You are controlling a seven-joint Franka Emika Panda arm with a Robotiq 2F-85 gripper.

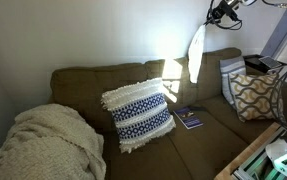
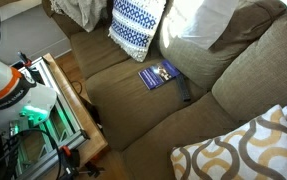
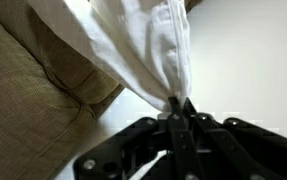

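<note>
A white cloth [image 1: 196, 52] hangs down from my gripper [image 1: 213, 18], high above the right part of the sofa back. In the wrist view the cloth [image 3: 153, 35] bunches into a narrow gather between the fingertips, and my gripper is shut on it. Its lower part spreads out wider in front of the sofa back. From the second exterior view only the cloth [image 2: 201, 18] shows at the top edge; the gripper is outside that view.
On the brown sofa [image 1: 203, 145] lie a book [image 2: 159, 73] and a dark remote [image 2: 183, 88]. A blue-white pillow [image 1: 139, 114], patterned pillow [image 1: 258, 97] and cream blanket [image 1: 48, 148] rest along it. A wooden table edge [image 1: 251, 155] is at lower right. The middle seat has the book and remote on it.
</note>
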